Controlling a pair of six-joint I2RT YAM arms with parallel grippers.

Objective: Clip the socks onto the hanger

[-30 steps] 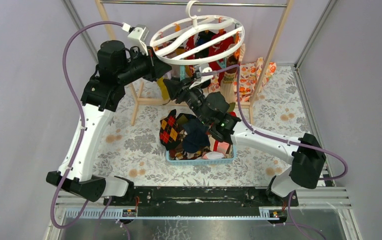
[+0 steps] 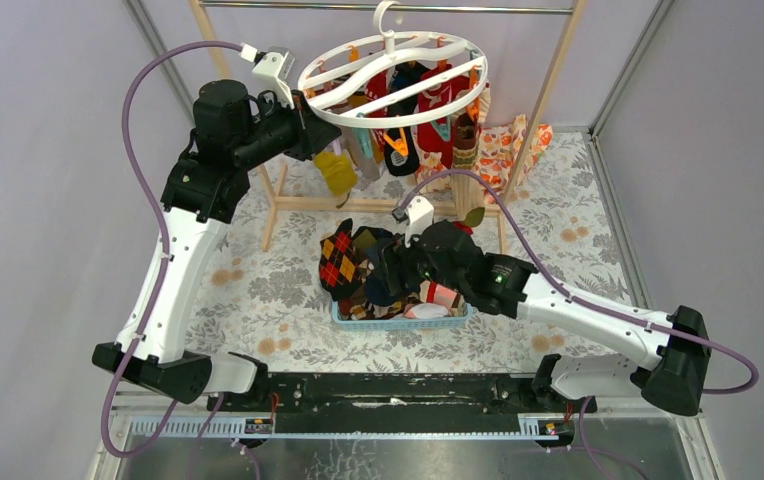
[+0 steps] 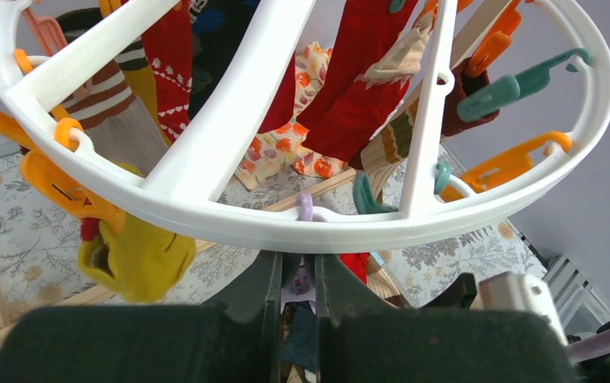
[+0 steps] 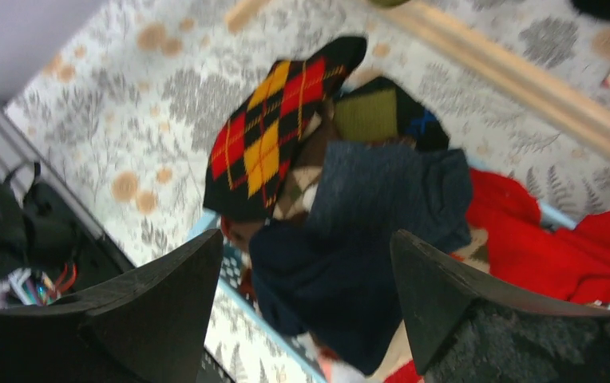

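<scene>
The round white hanger (image 2: 413, 118) hangs from the rail, with several socks on its coloured clips. At its near-left rim, my left gripper is shut on a purple clip (image 3: 306, 207), part of which shows between the fingers. Below, a light blue basket (image 2: 398, 323) holds a heap of socks. My right gripper is open above the basket, its fingers (image 4: 198, 275) on either side of a dark blue sock (image 4: 326, 279). Whether they touch it cannot be told. An argyle sock (image 4: 262, 136) lies over the basket's edge.
A wooden frame (image 2: 555, 75) with a metal rail (image 2: 528, 10) stands behind the basket. A yellow sock (image 3: 138, 255) hangs near my left gripper, on an orange clip (image 3: 66, 187). The patterned floor (image 2: 268, 270) left of the basket is free.
My right gripper has come away from under the hanger and down over the basket. The hanger and its socks sway slightly; the left arm has stayed nearly still.
</scene>
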